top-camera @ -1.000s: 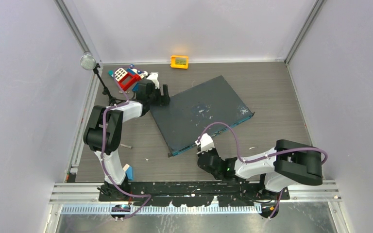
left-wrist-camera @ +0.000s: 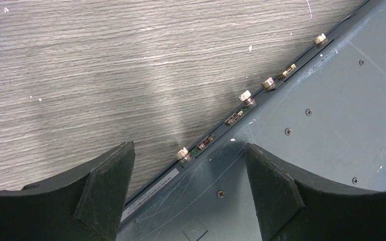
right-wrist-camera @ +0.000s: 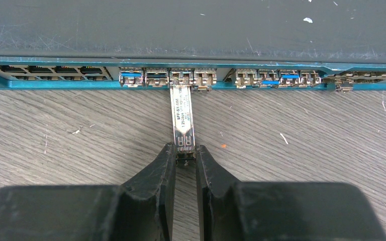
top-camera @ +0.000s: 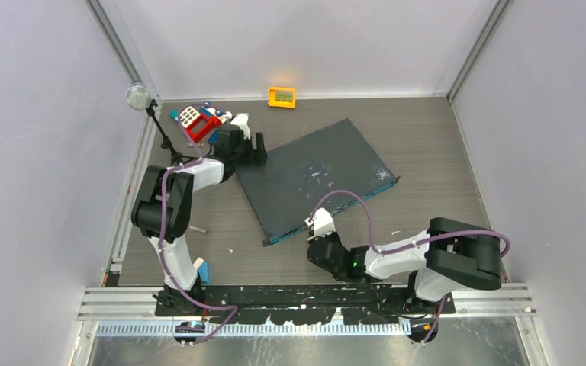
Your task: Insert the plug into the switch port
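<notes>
The dark switch lies on the table, its port side facing my right arm. In the right wrist view my right gripper is shut on the rear end of the silver plug, whose front end meets a port in the row of cages; how deep it sits I cannot tell. My left gripper stands open over the switch's back-left edge, above small thumbscrews, with nothing between its fingers.
Toy pieces and a lamp on a stand are at the back left. A yellow bin stands by the back wall. The table right of the switch is clear.
My right arm has shifted very slightly at the wrist and elbow near the switch's front edge. My left arm looks unchanged.
</notes>
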